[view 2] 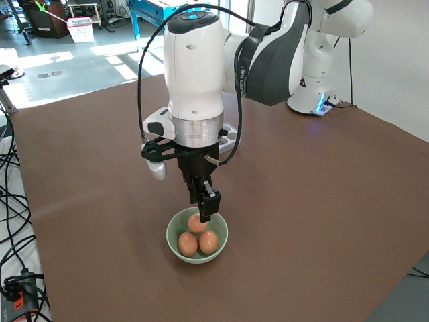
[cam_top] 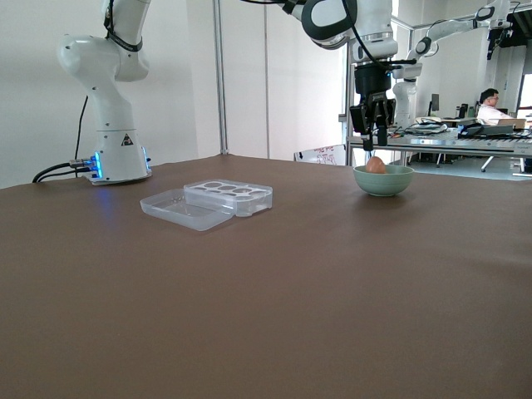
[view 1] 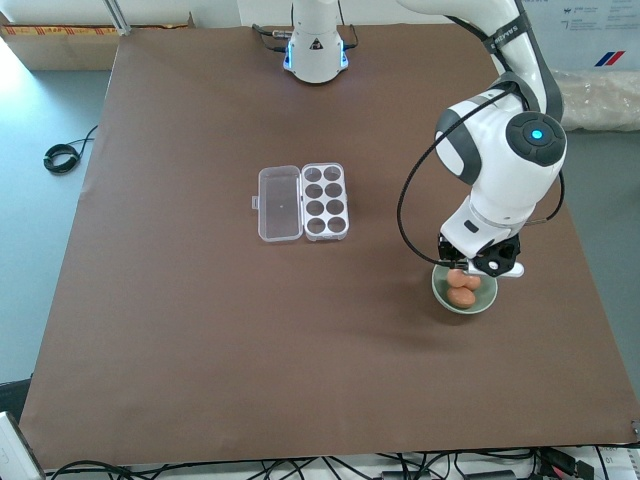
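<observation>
A pale green bowl (view 2: pixel 178 245) holds brown eggs (view 2: pixel 208 242), three visible in the right view. My black gripper (view 2: pixel 205 213) hangs above the bowl's back part, close over the rearmost egg; in the top view the gripper (cam_top: pixel 374 143) is just above the bowl (cam_top: pixel 382 187). Whether its fingers are open or shut is unclear. A clear plastic egg box (view 1: pixel 324 202) with round empty wells and an open lid (view 1: pixel 279 204) lies left of the bowl, partly hidden behind the arm in the right view.
The base of my own white arm (view 1: pixel 316 50) stands at the back of the brown table (view 1: pixel 230 340). Black cables run along the front edge. The table's front and left are otherwise clear.
</observation>
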